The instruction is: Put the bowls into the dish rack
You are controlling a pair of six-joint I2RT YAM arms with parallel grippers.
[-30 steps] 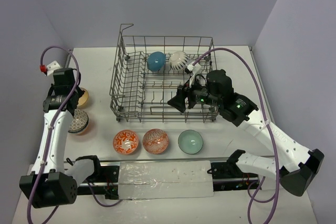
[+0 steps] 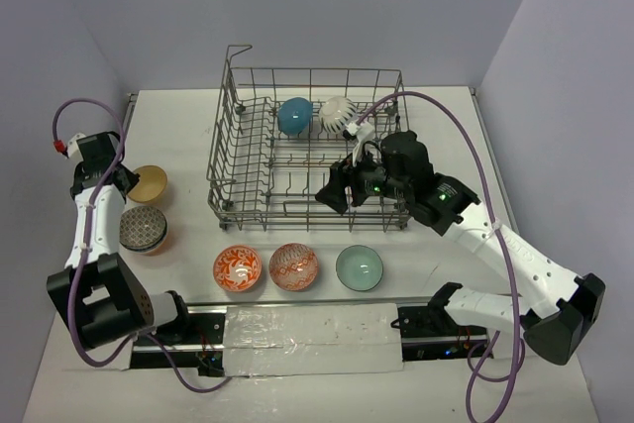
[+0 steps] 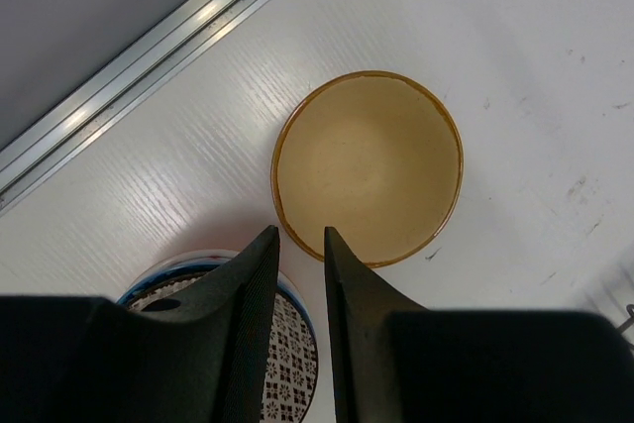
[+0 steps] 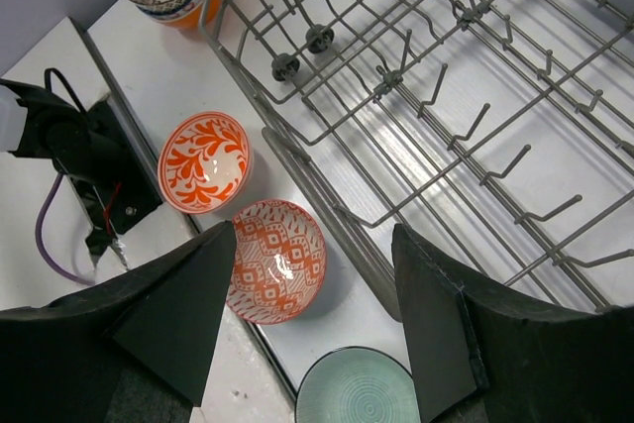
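The wire dish rack (image 2: 243,195) holds a blue bowl (image 2: 295,116) and a white-striped bowl (image 2: 337,113) at its back. Along its front lie an orange floral bowl (image 2: 238,268), a red patterned bowl (image 2: 294,266) and a green bowl (image 2: 360,267). On the left, a tan bowl (image 3: 369,165) stands behind stacked bowls with a dark-dotted one (image 3: 289,364) on top. My left gripper is open over the near rim of the tan bowl, nothing between its fingers. Above the rack's front right hangs my right gripper, its fingers apart and empty.
The rack's middle and front rows are empty, with upright prongs (image 4: 471,126) standing there. Bare table lies between the tan bowl and the rack. A metal rail (image 3: 109,96) and wall bound the left side.
My left arm has shifted left and down, uncovering more of the tan bowl and the stacked bowls. The right arm has hardly moved. The bowls stay where they were.
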